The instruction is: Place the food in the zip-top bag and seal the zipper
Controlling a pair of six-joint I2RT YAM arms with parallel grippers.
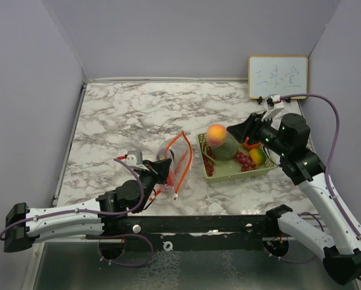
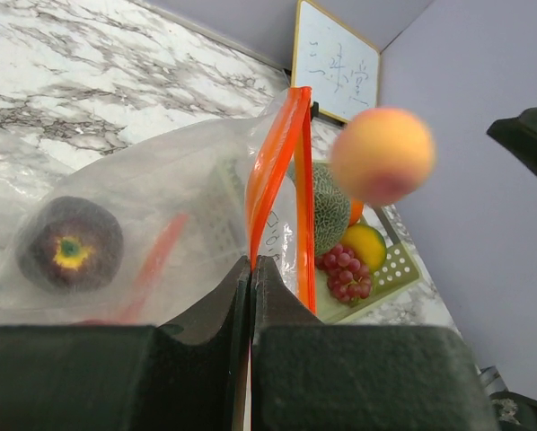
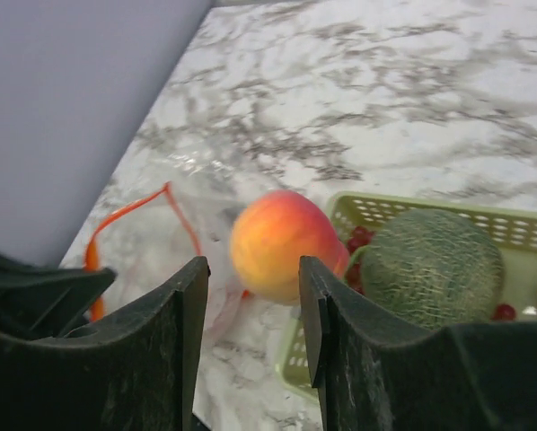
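A peach (image 1: 217, 135) is in mid-air over the left side of the green basket (image 1: 239, 176), blurred. My right gripper (image 1: 230, 128) is behind it, fingers parted; the left wrist view shows a clear gap between the peach (image 2: 382, 157) and that gripper's dark finger (image 2: 531, 144). In the right wrist view the peach (image 3: 282, 238) appears beyond the fingertips. The clear zip top bag (image 2: 206, 189) with orange zip edges stands with its mouth spread. My left gripper is shut on one edge of it. Inside lies a dark round fruit (image 2: 69, 245) and something red.
The basket holds a green melon (image 3: 430, 269), red grapes (image 1: 245, 161), a yellow-orange fruit (image 1: 257, 156) and an orange item (image 1: 251, 145). A whiteboard (image 1: 278, 77) stands at the back right. The marble table behind the bag is clear.
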